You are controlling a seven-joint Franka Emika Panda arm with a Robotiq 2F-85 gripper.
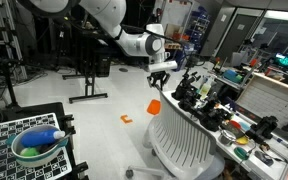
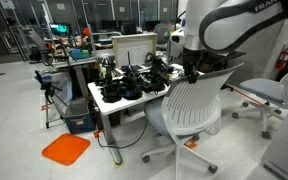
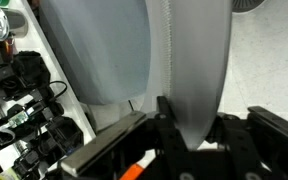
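Observation:
A grey office chair stands on the floor, its ribbed white backrest point(image 1: 179, 135) rising beside the long table. In the wrist view the backrest's rim point(image 3: 196, 60) runs down between the fingers, and my gripper is shut on it. From the other side, my gripper point(image 2: 193, 76) meets the top corner of the backrest point(image 2: 196, 105). The chair's seat point(image 2: 155, 112) reaches toward the table, above a wheeled base point(image 2: 181, 155). The fingertips are partly hidden by the rim in the wrist view.
The table point(image 2: 119, 101) beside the chair is crowded with black devices and cables. An orange mat point(image 2: 66, 149) lies on the floor. Another chair point(image 2: 268, 90) stands at the right. Open floor extends to the left.

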